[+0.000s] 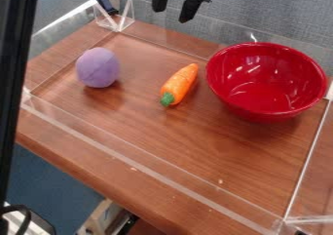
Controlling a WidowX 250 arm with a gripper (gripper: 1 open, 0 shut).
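A purple ball [97, 67] rests on the left of the wooden tabletop [143, 151]. An orange toy carrot [180, 84] with a green tip lies in the middle. A large, empty red bowl [264, 80] stands to its right. My black gripper [173, 7] is at the top edge of the view, above the back of the tabletop and clear of all three objects. It is open, with nothing between its fingers, and its upper part is cut off.
Clear plastic walls border the work area, with a blue and clear piece at the back left corner. The front of the tabletop is free. A black post runs down the left edge of the view.
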